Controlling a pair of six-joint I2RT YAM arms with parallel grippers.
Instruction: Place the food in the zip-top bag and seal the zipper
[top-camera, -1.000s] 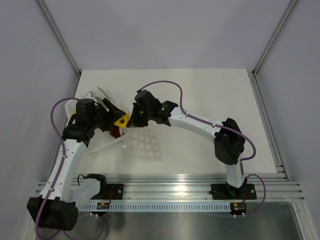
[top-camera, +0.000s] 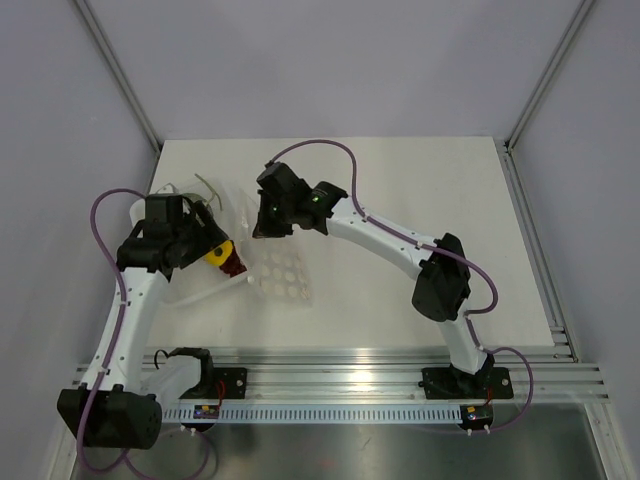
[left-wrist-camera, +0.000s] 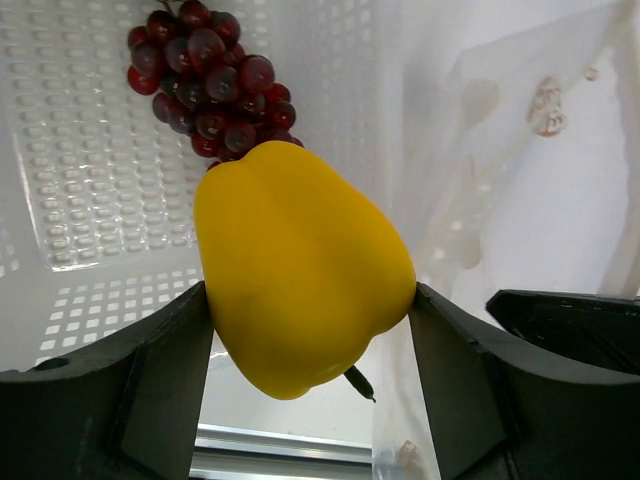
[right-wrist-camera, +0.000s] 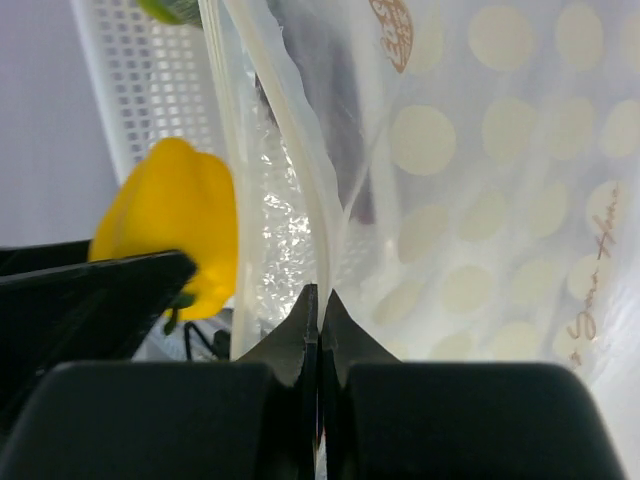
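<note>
A yellow pepper (left-wrist-camera: 300, 260) sits between the fingertips of my left gripper above a white perforated basket (left-wrist-camera: 100, 170), beside dark red grapes (left-wrist-camera: 215, 85); from the top view it is hard to tell how firmly it is held. My right gripper is shut on the edge of the clear zip bag (right-wrist-camera: 480, 180), which hangs to the right of the pepper and basket, printed with pale dots. The pepper (right-wrist-camera: 175, 215) also shows at the left in the right wrist view.
Green produce (right-wrist-camera: 170, 10) lies in the basket. The right and rear of the white table (top-camera: 420, 180) are clear. Metal rails run along the table's front edge.
The left gripper and pepper have moved left, away from the bag's edge. The right gripper has shifted slightly left and toward the back with the bag.
</note>
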